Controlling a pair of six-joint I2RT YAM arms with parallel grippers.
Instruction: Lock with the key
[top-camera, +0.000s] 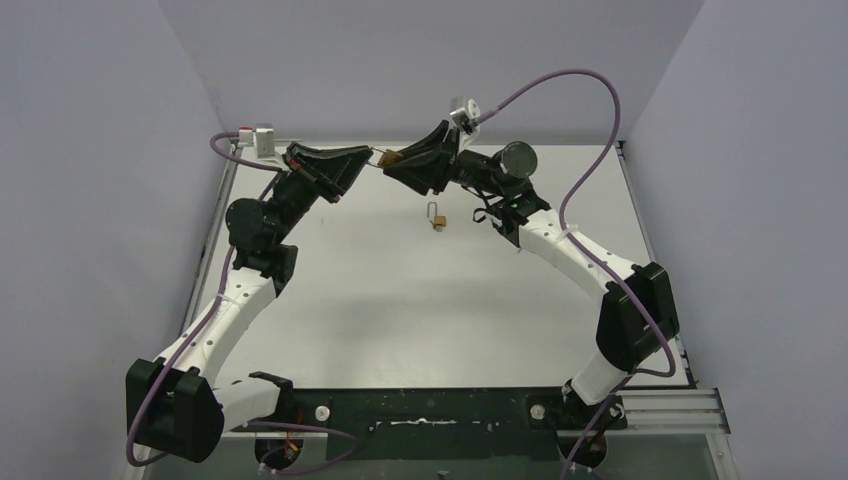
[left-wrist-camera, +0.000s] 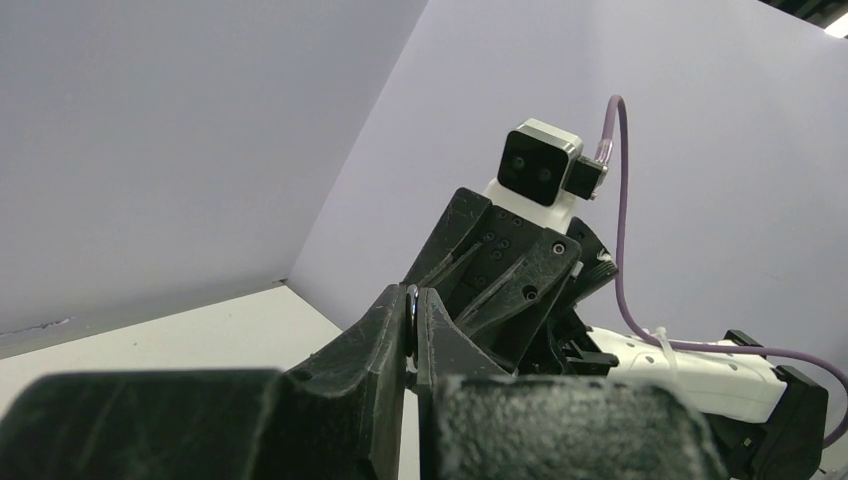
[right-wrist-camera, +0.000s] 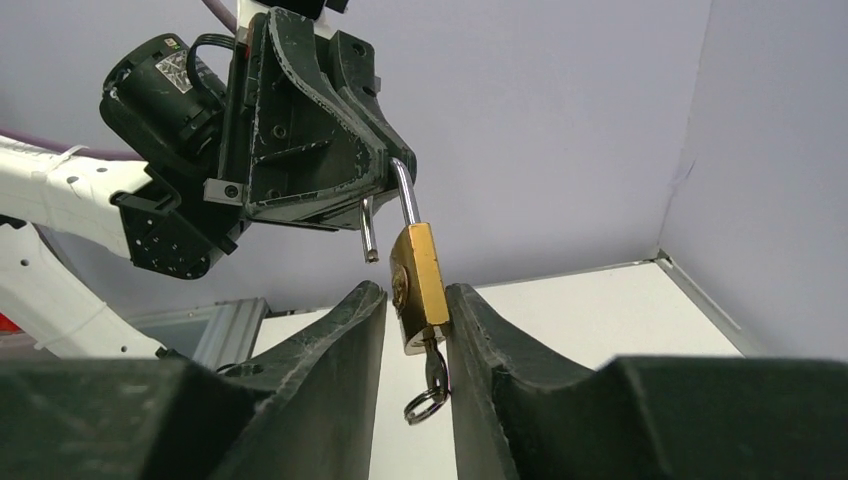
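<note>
In the air between the arms is a brass padlock (top-camera: 390, 158) with its steel shackle open. My left gripper (top-camera: 366, 156) is shut on the shackle. A key with a ring (right-wrist-camera: 434, 376) hangs from the lock's bottom. My right gripper (top-camera: 391, 161) is around the lock body, part open; in the right wrist view its right finger (right-wrist-camera: 510, 380) lies at the body's lower edge. Whether it grips cannot be told.
A second padlock (top-camera: 439, 220) lies on the white table (top-camera: 420, 300) below. The rest of the tabletop is clear but for another small brass lock, mostly hidden under my right arm, with walls at the back and sides.
</note>
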